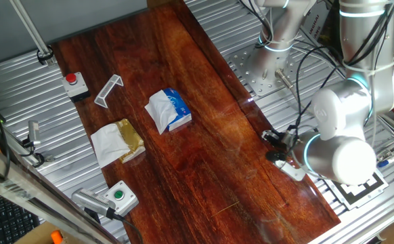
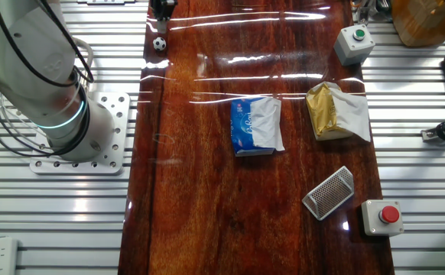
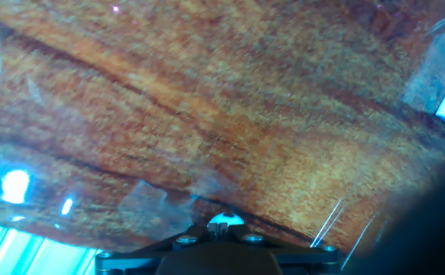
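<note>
A small black-and-white ball rests near the table edge on the robot's side. My gripper is right beside it, its fingers close together. From the wrist, the white top of the ball shows just beyond the fingertips of the gripper, which look shut with no visible gap. Whether the fingers touch the ball cannot be told. In exterior view 1 the gripper reaches over the table edge and the ball is hidden there.
A blue tissue pack lies mid-table, with a gold tissue pack beyond it. Along the far side are a metal grater-like piece, a red button box and a green button box. The table's middle is otherwise clear.
</note>
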